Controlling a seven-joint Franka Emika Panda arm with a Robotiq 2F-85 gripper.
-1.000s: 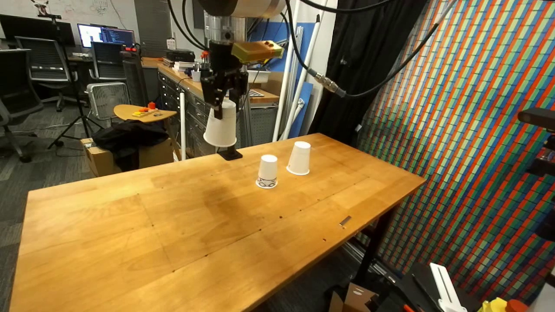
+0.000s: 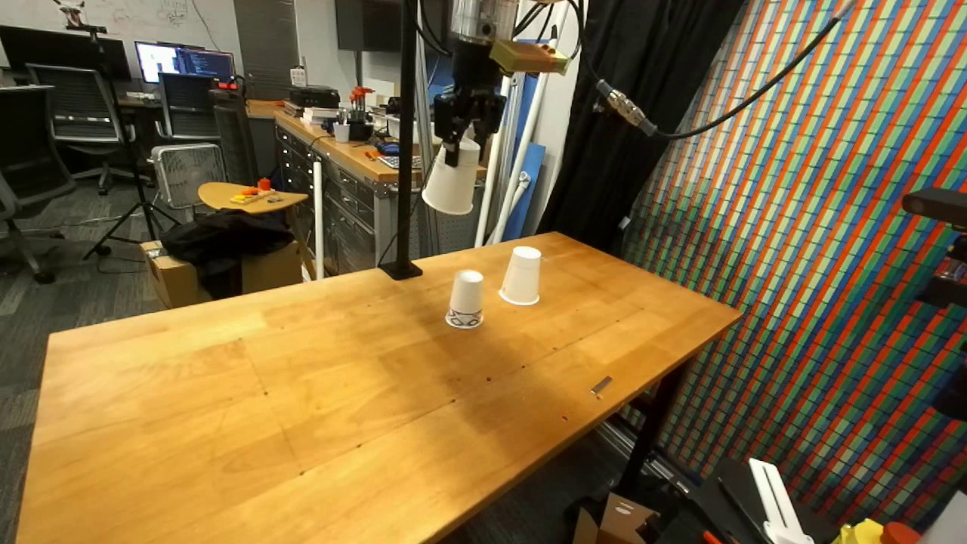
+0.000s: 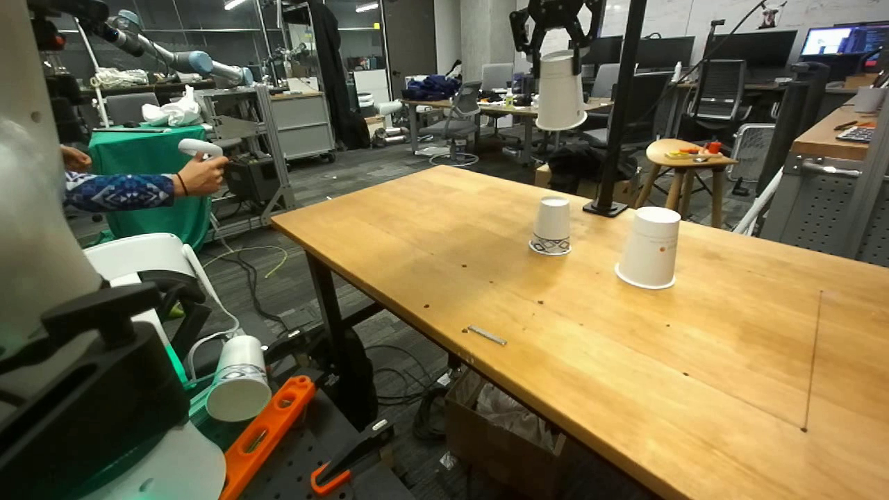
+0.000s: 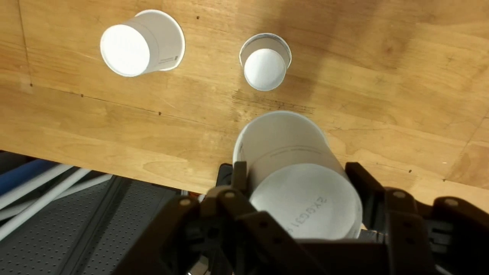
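High above the table, my gripper is shut on a large white paper cup, held upside down with its wide rim facing the table. The same held cup hangs near the back edge in the first exterior view, and the black gripper grips its upper end in the second. Two more white cups stand upside down and apart on the wood: a smaller one with a dark pattern by its rim, and a larger plain one. From the wrist, the smaller cup appears ahead of the held cup, the larger farther left.
A black pole rises from the table's back edge, close to the held cup. A small metal strip lies near the front edge. The wide left part of the wooden table is bare.
In the first exterior view, my gripper has moved right and higher with the cup still in its grasp. Both standing cups are where they were.
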